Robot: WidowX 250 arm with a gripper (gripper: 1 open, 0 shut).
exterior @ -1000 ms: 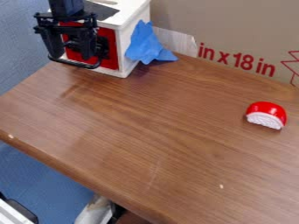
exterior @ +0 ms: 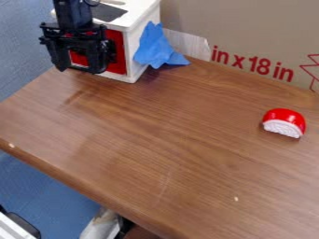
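My black gripper (exterior: 77,51) is at the upper left, in front of the red front (exterior: 115,56) of a white box (exterior: 133,21); whether its fingers are open or shut is hard to make out. A blue cloth (exterior: 157,49) lies against the box's right side. A red object with a white bristly or textured underside (exterior: 284,122) sits alone on the right of the table.
The wooden table (exterior: 162,140) is clear in the middle and front. A cardboard panel (exterior: 256,33) stands along the back. The table's left edge drops to a blue surface (exterior: 37,182).
My gripper has shifted slightly in front of the box over the last second. The other objects have stayed in place.
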